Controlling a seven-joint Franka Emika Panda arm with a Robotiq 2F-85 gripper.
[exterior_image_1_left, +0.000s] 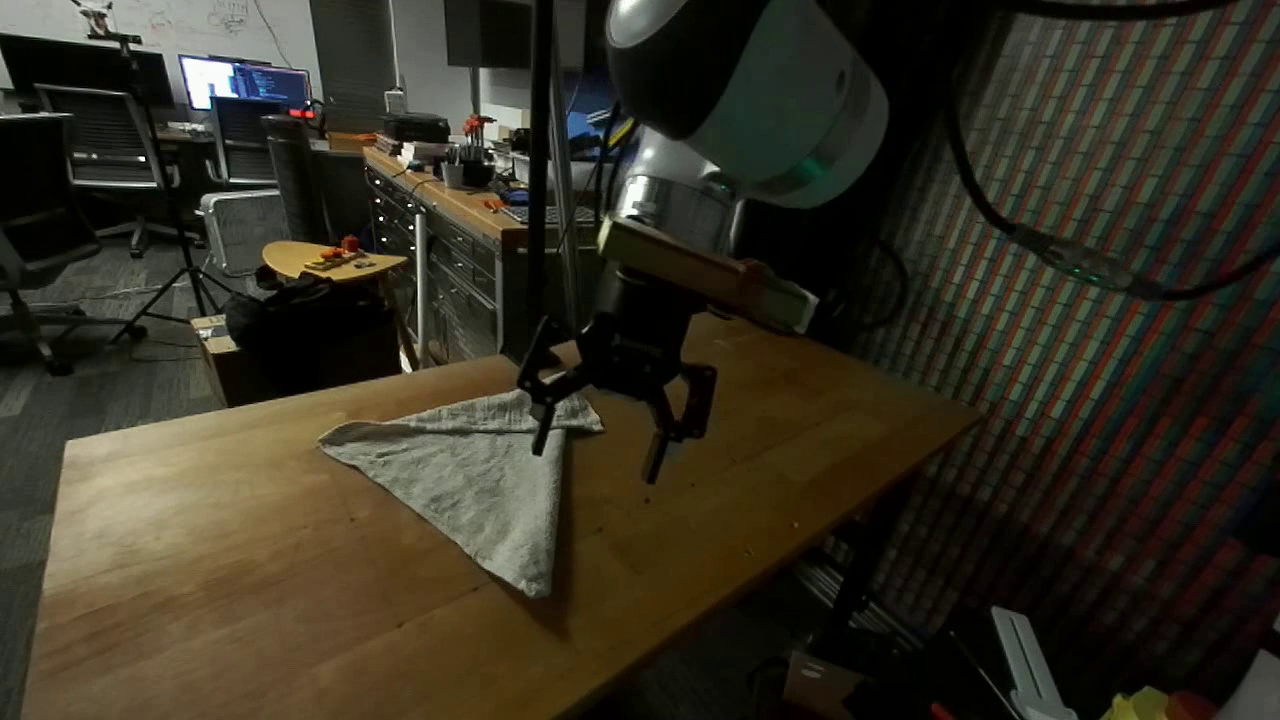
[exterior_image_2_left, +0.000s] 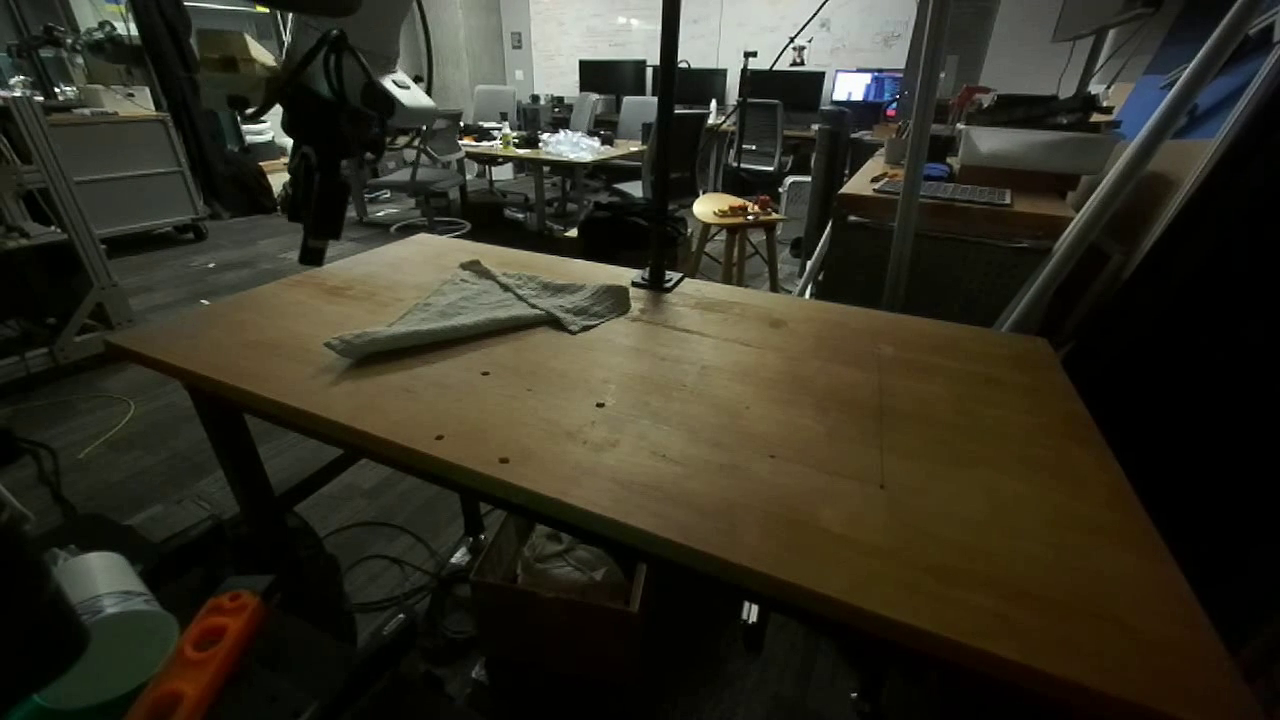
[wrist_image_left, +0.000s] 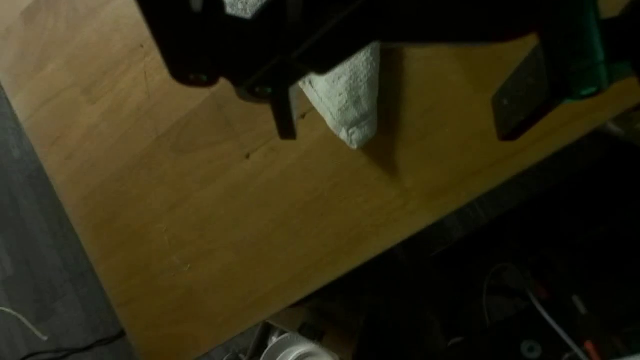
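Note:
A pale grey cloth (exterior_image_1_left: 486, 474) lies folded into a rough triangle on the wooden table, a flap turned over along its far side. The second exterior view shows the same cloth (exterior_image_2_left: 480, 310) near the table's back edge. My gripper (exterior_image_1_left: 596, 466) hangs above the table, its fingers spread wide and nothing between them. In the wrist view the cloth's narrow corner (wrist_image_left: 354, 114) shows below the open gripper, nearer the left finger; the arm's dark parts hide most of the rest. The gripper (exterior_image_2_left: 312, 254) appears above the table's far left in the second exterior view.
The wooden table (exterior_image_2_left: 768, 420) is otherwise bare, with wide free room on both sides of the cloth. A black post (exterior_image_2_left: 663, 180) rises at its back edge. Beyond the front edge is a dark floor with boxes and cables.

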